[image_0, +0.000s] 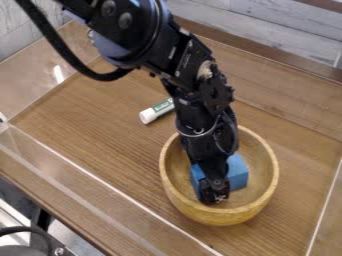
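My black gripper (214, 183) reaches down into a yellow bowl (261, 200) at the lower middle of the camera view. Inside the bowl sits a blue block (237, 172), partly hidden by the fingers, which are around or against it. Whether they grip it is unclear.
A small white tube with green (156, 110) lies on the wooden table (80, 130) behind and left of the bowl. The table is otherwise clear to the left and right. A pale raised border runs along the back.
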